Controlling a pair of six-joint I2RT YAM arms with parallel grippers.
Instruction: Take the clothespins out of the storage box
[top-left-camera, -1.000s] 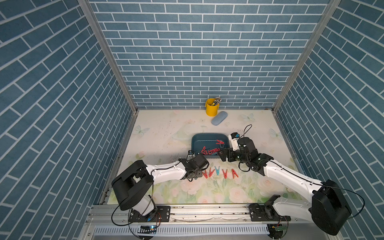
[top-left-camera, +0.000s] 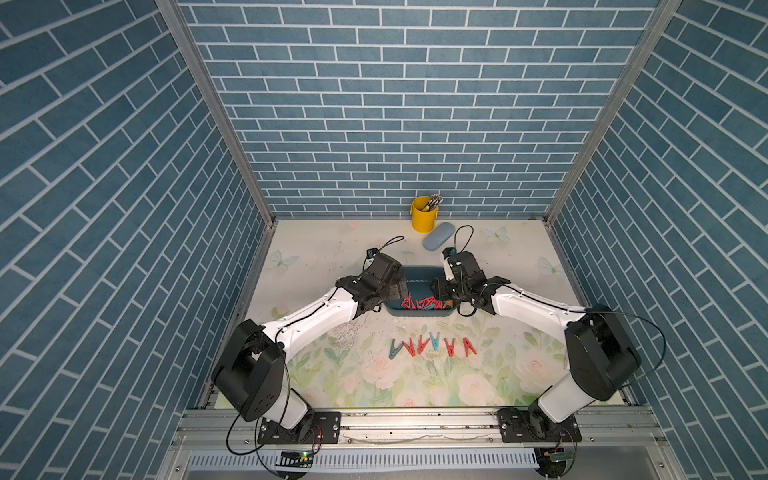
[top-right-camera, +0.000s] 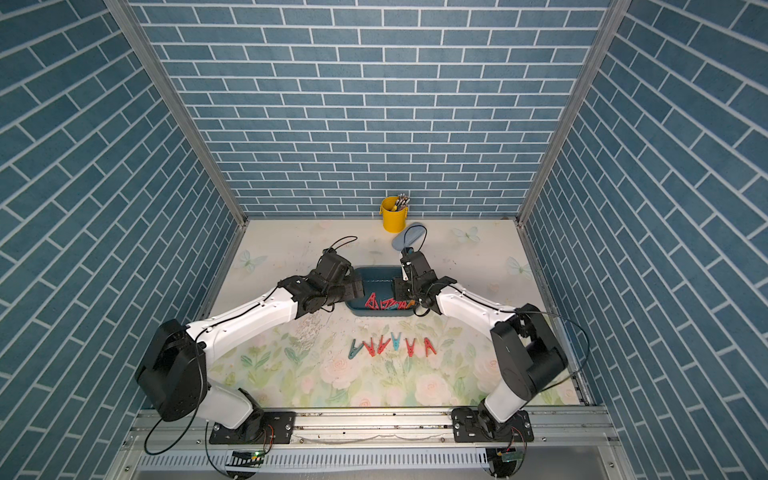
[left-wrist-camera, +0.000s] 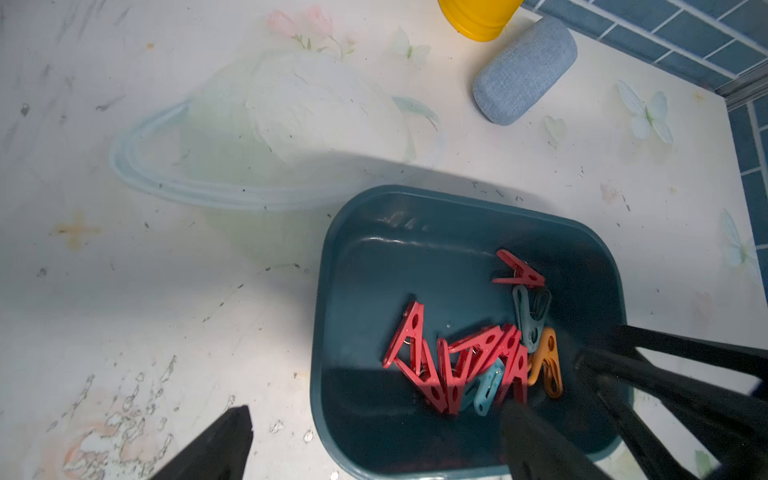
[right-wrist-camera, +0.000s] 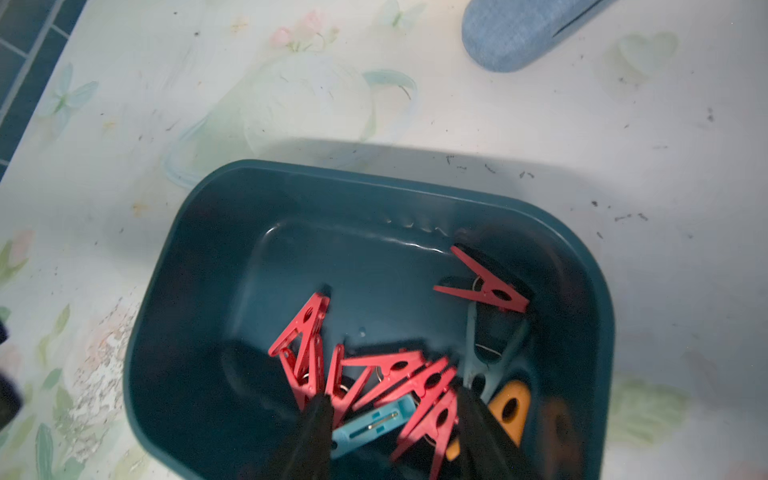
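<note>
The teal storage box (left-wrist-camera: 376, 224) holds several red clothespins (right-wrist-camera: 304, 328), a light blue clothespin (right-wrist-camera: 376, 424), a grey-teal one (left-wrist-camera: 529, 312) and an orange one (left-wrist-camera: 544, 360). Outside, in front of the box, a row of red, blue and teal clothespins (top-left-camera: 449, 346) lies on the table. My left gripper is open above the box's left part, nothing between its fingers. My right gripper hangs over the box's right part, its fingers apart above the clothespins; whether they touch any is unclear.
A yellow cup (top-left-camera: 423, 214) with utensils and a grey-blue case (top-left-camera: 438, 237) stand behind the box. Both sides of the table are clear. The two grippers are close together over the box.
My left gripper has moved back and up from the front row to the box. My right gripper has moved back and left over the box.
</note>
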